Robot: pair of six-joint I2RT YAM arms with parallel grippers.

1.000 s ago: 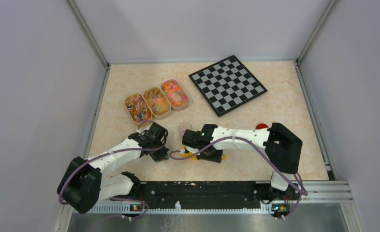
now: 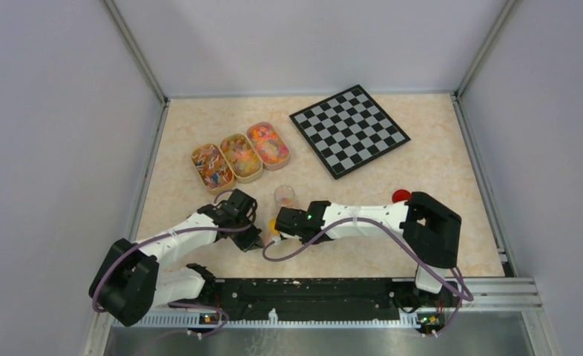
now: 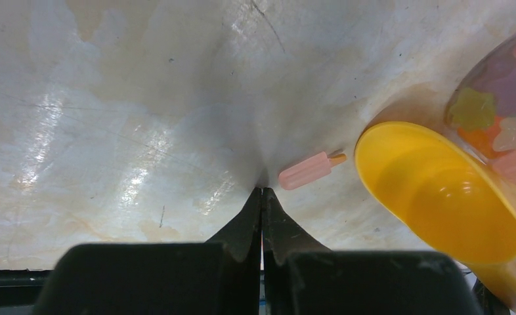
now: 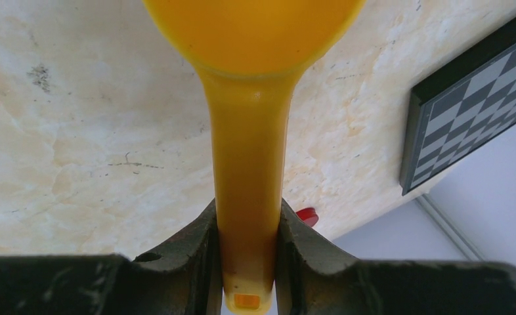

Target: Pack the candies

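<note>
My right gripper is shut on the handle of a yellow scoop (image 4: 247, 144). In the left wrist view the scoop (image 3: 439, 197) faces left, its bowl looking empty, with its mouth just right of a pink popsicle-shaped candy (image 3: 306, 172) lying on the table. My left gripper is shut, nothing showing between its fingertips, just below and left of that candy. A clear round container (image 3: 505, 105) holding colourful candies stands beyond the scoop; from above the same container (image 2: 284, 195) sits in front of the bins.
Three candy-filled bins, left (image 2: 213, 167), middle (image 2: 242, 156) and right (image 2: 268, 144), stand at the back left. A checkered board (image 2: 349, 131) lies at the back right. One red round object (image 2: 400, 196) is near the right arm. Table space is free at the right.
The right gripper has moved left and slightly toward the front with the scoop, closing on the left gripper. The left arm has shifted only slightly.
</note>
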